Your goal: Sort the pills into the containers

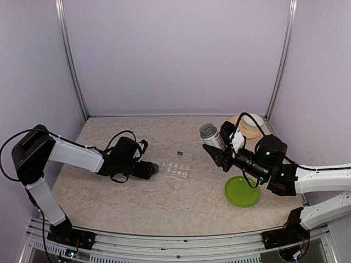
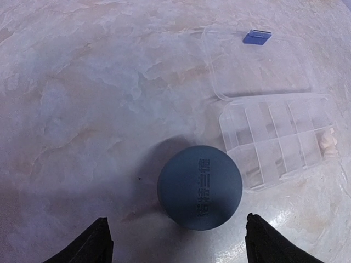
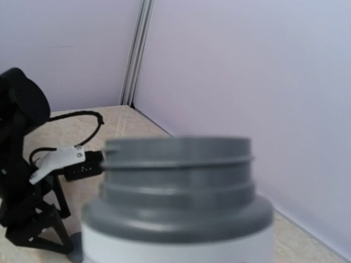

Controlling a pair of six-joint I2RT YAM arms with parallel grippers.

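Note:
My right gripper (image 1: 217,148) is shut on a pill bottle (image 1: 211,136), held tilted above the table with its uncapped grey neck up and to the left. In the right wrist view the bottle (image 3: 178,192) fills the lower middle and hides the fingers. My left gripper is low over the table, open, its fingers (image 2: 90,241) well apart. Ahead of them a round dark cap (image 2: 200,187) shows clear gaps on both sides. Beside it rests the clear pill box (image 2: 269,143), lid (image 2: 255,74) folded open; pale pills (image 2: 328,141) sit in its right end.
A green plate (image 1: 242,192) lies below the right arm. Behind that arm are a white bowl (image 1: 253,121) and a wooden plate (image 1: 237,119), partly covered. The front middle and back left of the table are bare.

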